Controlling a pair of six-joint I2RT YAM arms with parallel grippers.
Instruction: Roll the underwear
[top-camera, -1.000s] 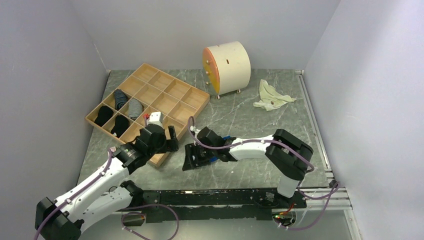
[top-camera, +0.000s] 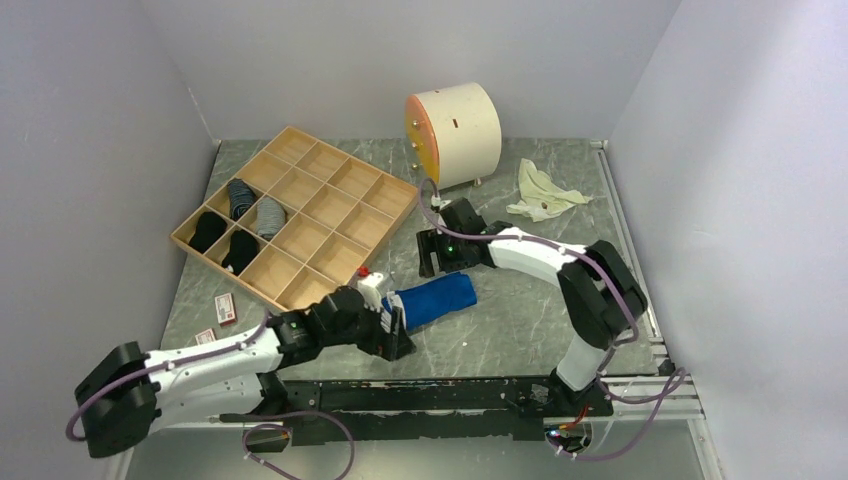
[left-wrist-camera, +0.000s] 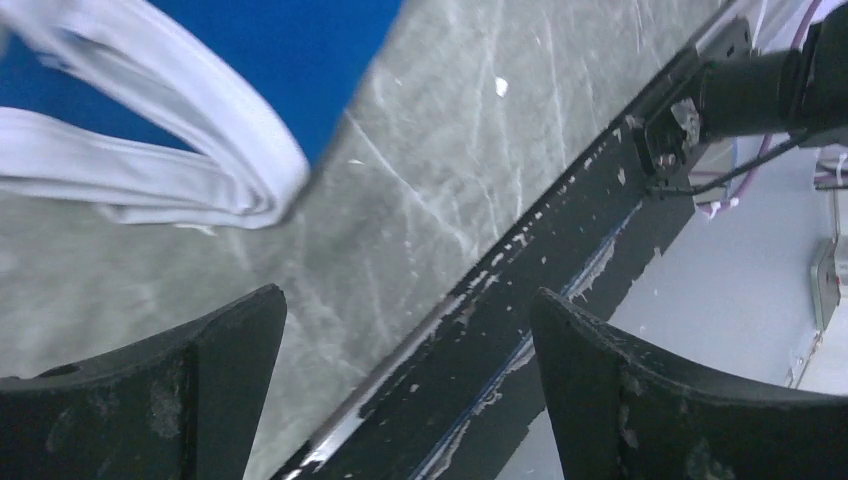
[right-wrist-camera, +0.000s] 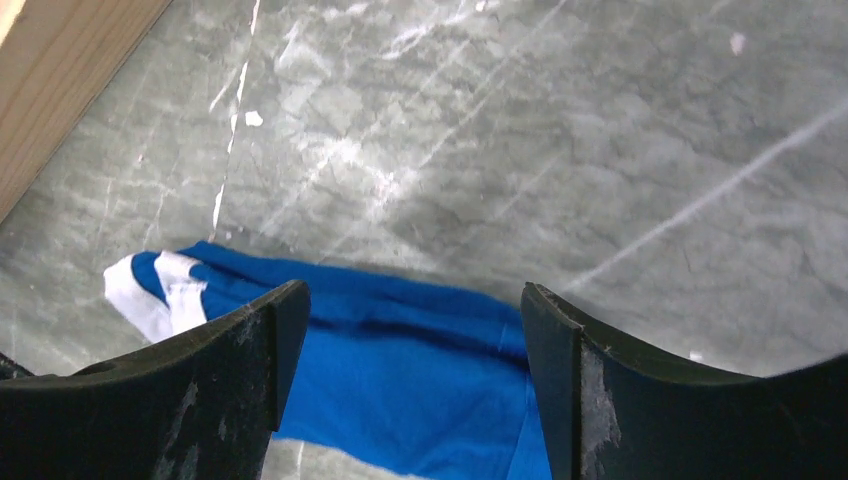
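The blue underwear (top-camera: 440, 298) lies as a flat folded strip on the grey marbled table, its white band (left-wrist-camera: 240, 150) showing at the left end. Over that end, toward the front edge, hovers my left gripper (top-camera: 398, 335), its fingers spread wide; the left wrist view shows only table and rail between its fingers. My right gripper is open too, behind the strip's far edge in the top view (top-camera: 432, 252). Part of the blue cloth appears below and between its fingers in the right wrist view, not gripped.
A wooden compartment box (top-camera: 320, 205) at the left holds several rolled dark and grey items. A cream drum-shaped cabinet (top-camera: 460, 135) stands at the back. One pale green cloth (top-camera: 545, 195) lies back right. Two small boxes (top-camera: 225, 309) sit front left. Table space at the right is otherwise bare.
My left gripper has swung from above the box to the right and forward, beside the underwear. The right gripper has moved back and right, uncovering most of the blue strip.
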